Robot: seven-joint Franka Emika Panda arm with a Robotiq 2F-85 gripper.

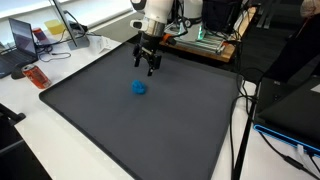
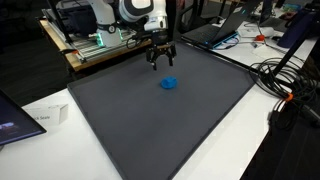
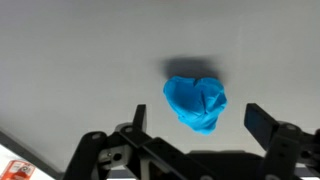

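A small crumpled blue thing, like a bit of cloth [image 1: 138, 88], lies on the dark grey tabletop [image 1: 150, 125]. In the wrist view the blue cloth [image 3: 194, 101] sits in the gap between my two dark fingers, ahead of their tips, with a shadow beside it. My gripper is open and touches nothing. From the second exterior view, the gripper [image 2: 165, 61] hangs just behind and above the blue cloth [image 2: 168, 82].
An orange-red can [image 1: 36, 76] stands beyond the table's left edge, near a laptop [image 1: 24, 37]. Cables [image 2: 285, 80] lie off one side of the table. Around the cloth the tabletop is bare.
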